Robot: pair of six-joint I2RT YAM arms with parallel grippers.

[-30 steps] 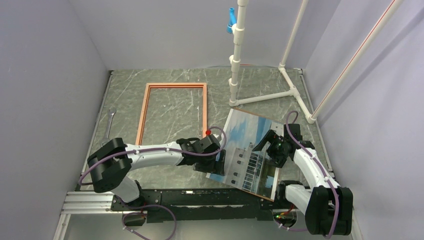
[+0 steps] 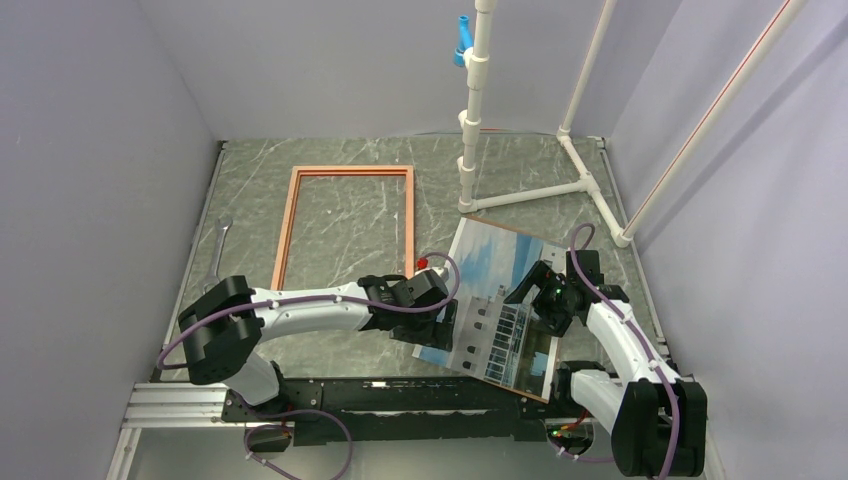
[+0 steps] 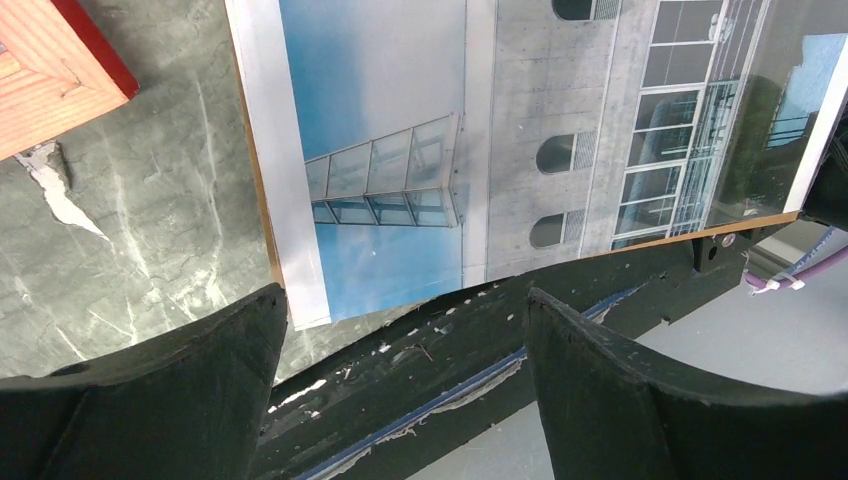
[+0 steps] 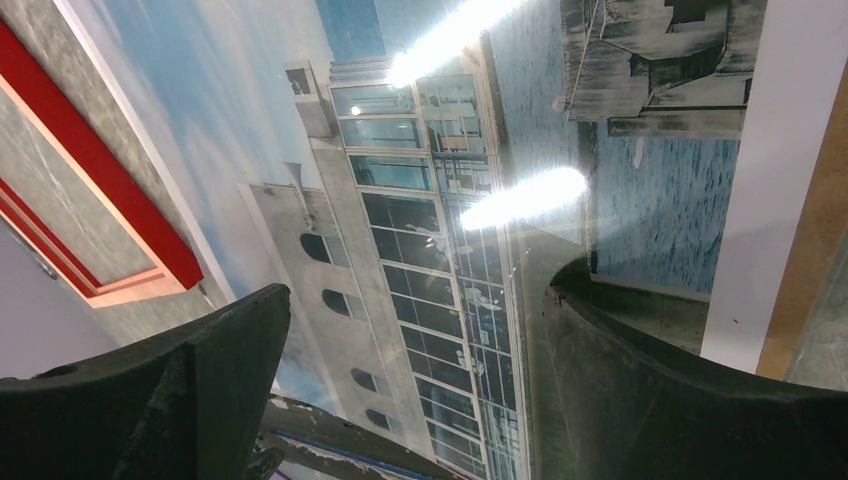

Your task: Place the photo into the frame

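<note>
The photo (image 2: 480,310), a building under blue sky on a thin brown-edged board, lies askew on the table. The empty wooden frame (image 2: 409,215) lies to its left; its corner (image 3: 60,75) shows in the left wrist view. My left gripper hangs over the photo's left lower edge with its fingers (image 3: 200,360) apart and the photo's corner visible between them. Above the photo's right part is my right gripper, its fingers (image 4: 640,370) wide apart and nothing held. The left arm hides the frame's lower part from above.
White pipes (image 2: 535,195) stand behind the photo at the back right. A wrench (image 2: 219,245) lies at the far left. A dark beam (image 2: 420,395) runs along the front edge. Bare table shows inside the frame.
My left gripper has shifted slightly right, further over the photo's edge. The right arm has barely moved. Photo and frame lie where they were.
</note>
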